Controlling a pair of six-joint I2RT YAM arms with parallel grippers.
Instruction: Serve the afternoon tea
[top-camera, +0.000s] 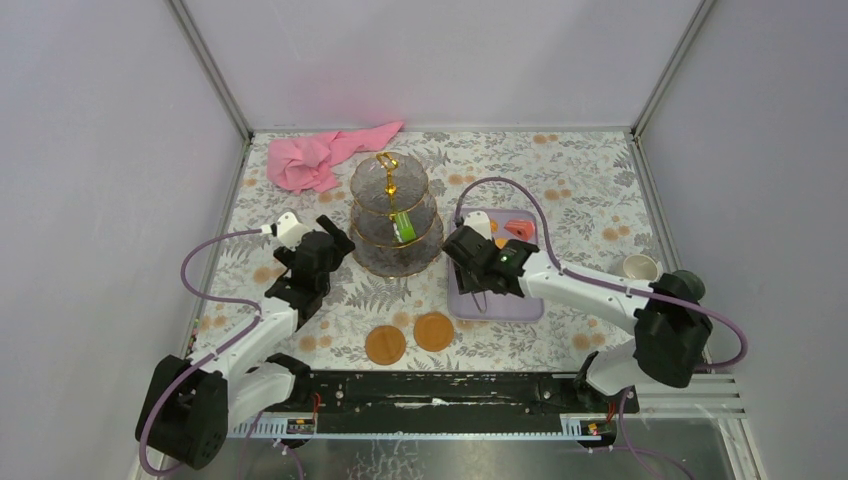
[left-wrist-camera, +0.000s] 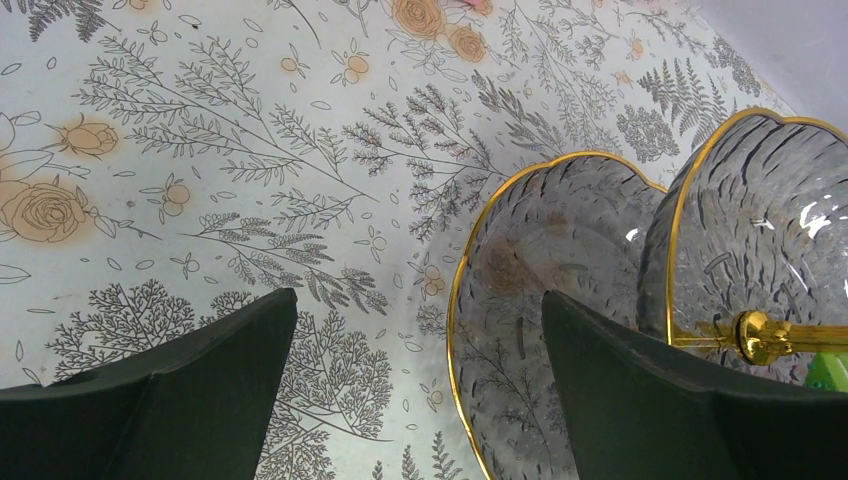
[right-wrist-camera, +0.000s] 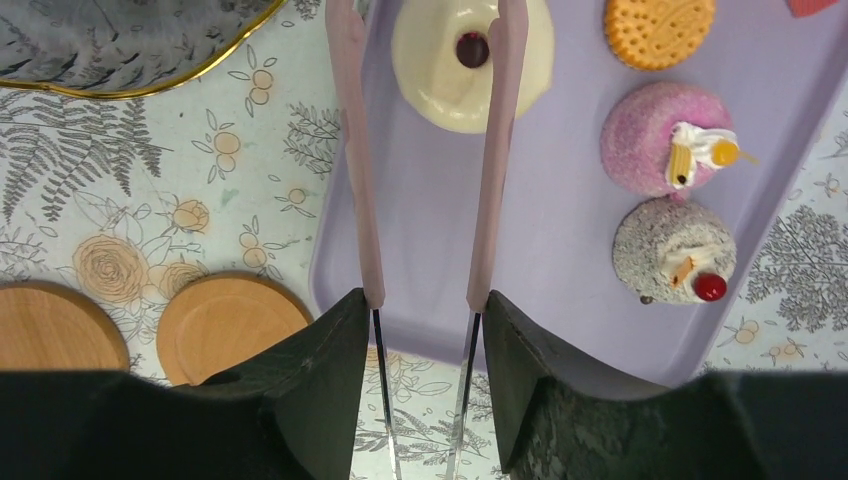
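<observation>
My right gripper is part open above a lilac tray, its pink-tipped tongs either side of a cream donut, with a pink cake, a grey cake and a biscuit to their right. I cannot tell whether the tongs touch the donut. A three-tier glass stand with gold rims and a green item stands left of the tray. My left gripper stands open and empty beside the stand.
Two wooden coasters lie at the front. A pink cloth lies at the back left. A white mug and a glass stand on the right. The back right is clear.
</observation>
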